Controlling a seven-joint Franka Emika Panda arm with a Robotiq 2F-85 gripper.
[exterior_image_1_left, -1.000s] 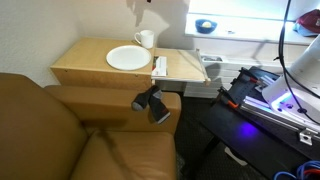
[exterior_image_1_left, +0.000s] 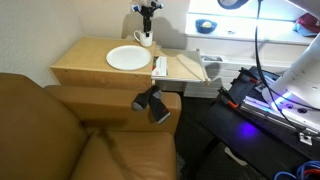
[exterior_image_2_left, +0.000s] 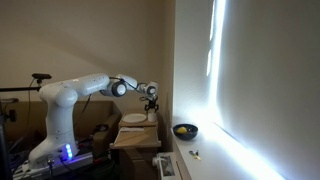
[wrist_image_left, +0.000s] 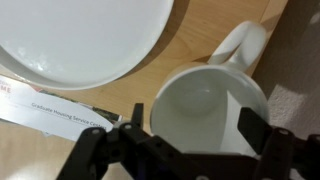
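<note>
A white mug (exterior_image_1_left: 144, 38) stands upright at the back of the wooden cabinet top, its handle (wrist_image_left: 240, 43) toward the upper right in the wrist view. My gripper (exterior_image_1_left: 147, 25) is directly above it, pointing down. In the wrist view the open fingers (wrist_image_left: 260, 128) lie on either side over the mug's mouth, and the mug's inside (wrist_image_left: 200, 110) shows pale and empty apart from a lit patch. Whether the fingertips reach below the rim or touch it, I cannot tell. Close by lies a white plate (exterior_image_1_left: 129, 57).
A printed white card (wrist_image_left: 50, 110) lies beside the plate and mug. The wall (exterior_image_1_left: 110, 18) rises right behind the mug. A dark bowl (exterior_image_2_left: 185, 131) sits on the window ledge. Bare wood (exterior_image_1_left: 90, 62) shows left of the plate.
One second ago the gripper was mostly out of the top of the view. Mug and plate have not moved.
</note>
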